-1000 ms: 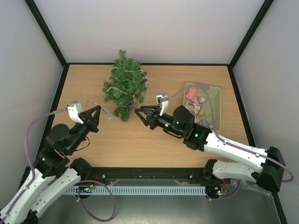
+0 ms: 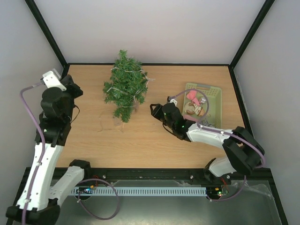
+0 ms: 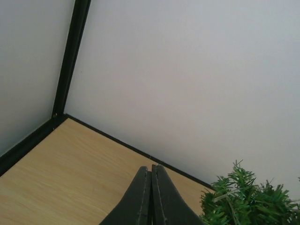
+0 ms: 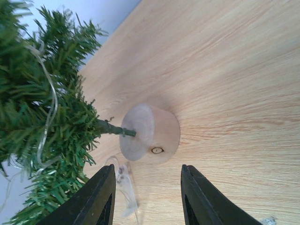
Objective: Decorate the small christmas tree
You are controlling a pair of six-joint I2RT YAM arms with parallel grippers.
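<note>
A small green artificial tree (image 2: pixel 125 86) with a thin wire of lights lies or stands at the table's middle back; in the right wrist view its trunk runs into a clear round base (image 4: pixel 157 133). My left gripper is raised at the far left, shut, with only wall, table and tree top ahead. My right gripper is just right of the tree, its fingers apart with nothing between them, facing the base. A small clear piece with wire (image 4: pixel 126 190) lies near the base.
A green basket (image 2: pixel 213 101) of pink, silver and tan ornaments sits at the right, behind my right arm. The front middle of the wooden table (image 2: pixel 131 150) is clear. Walls with dark frame edges bound the sides and back.
My left arm has swung up and back along the left side. My right gripper has moved rightward, slightly away from the tree, and the arm's body has shifted toward the back.
</note>
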